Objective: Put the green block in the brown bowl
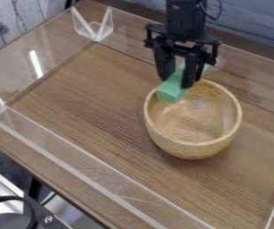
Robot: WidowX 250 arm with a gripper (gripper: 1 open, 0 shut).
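The green block (169, 90) is held in my gripper (175, 76), whose dark fingers are shut on it. It hangs tilted, its lower end over the upper left rim of the brown bowl (150, 128). From this one view I cannot tell its exact height above the rim. The inside of the bowl looks empty. Part of the block's upper end is hidden by the gripper.
A clear, angular plastic object (93, 24) stands at the back left. Black cables (20, 210) curl at the lower left corner. Wooden table surface (86, 112) lies bare left of the bowl and in front of it.
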